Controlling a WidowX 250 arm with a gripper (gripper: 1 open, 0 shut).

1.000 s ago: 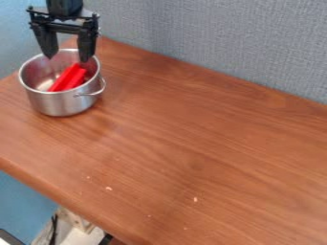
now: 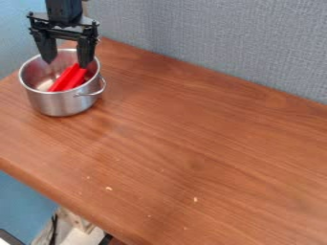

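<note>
A steel pot (image 2: 59, 101) with a side handle stands at the left of the wooden table. Inside it lies a long red object (image 2: 68, 78). My black gripper (image 2: 65, 57) is over the pot at the top left, open, its two fingers pointing down at either side above the red object, with the tips at about rim height.
The wooden table (image 2: 205, 153) is clear apart from a few small pale specks. A grey textured panel (image 2: 217, 38) runs along the back. The table's edge drops away at the lower left.
My gripper has moved a little lower over the pot. The pot and red object look unchanged.
</note>
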